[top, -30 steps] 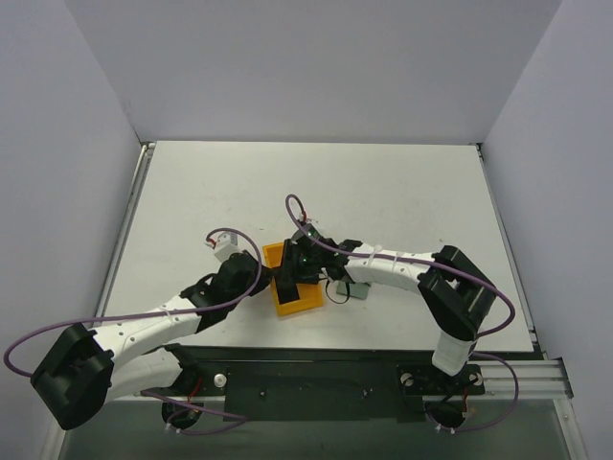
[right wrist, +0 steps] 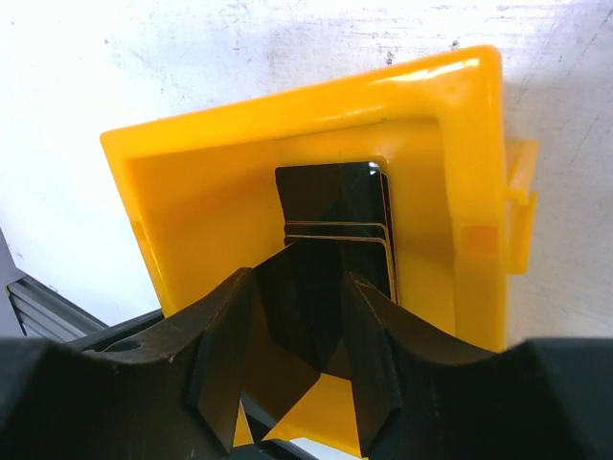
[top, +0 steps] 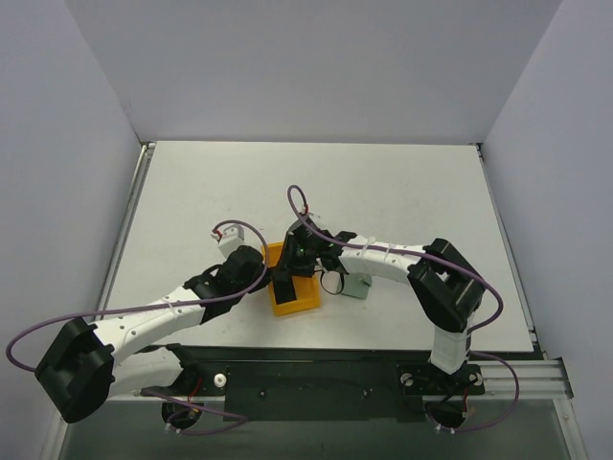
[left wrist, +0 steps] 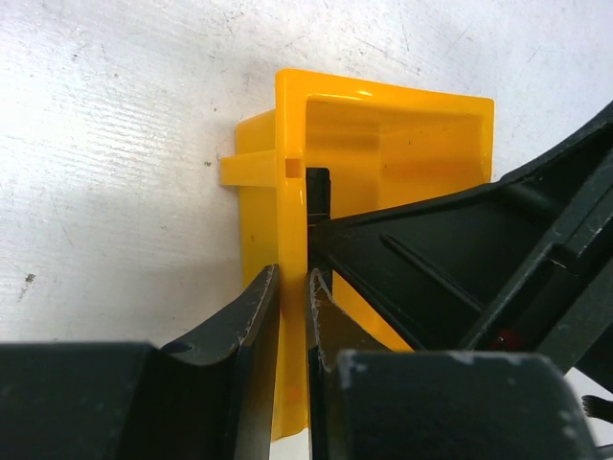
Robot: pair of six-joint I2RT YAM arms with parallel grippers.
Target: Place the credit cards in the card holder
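Observation:
A yellow open box (top: 295, 307) stands mid-table. My left gripper is shut on its side wall, one finger on each face. Inside the box lie several black cards (right wrist: 330, 196) with thin gold edges, overlapping near one wall. My right gripper reaches into the box over these cards, with a gap between its fingertips. Black card surface shows through that gap, and no grip on a card is visible. The right gripper's dark body hides much of the box in the left wrist view.
A flat grey-green object (top: 355, 286) lies just right of the box, partly hidden by the right arm and a cable. The white table (top: 402, 182) is clear at the back and on both sides. Both arms crowd closely around the box.
My right gripper has shifted slightly toward the back of the table. The near end of the box has moved a little to the left, with the left gripper staying at its wall.

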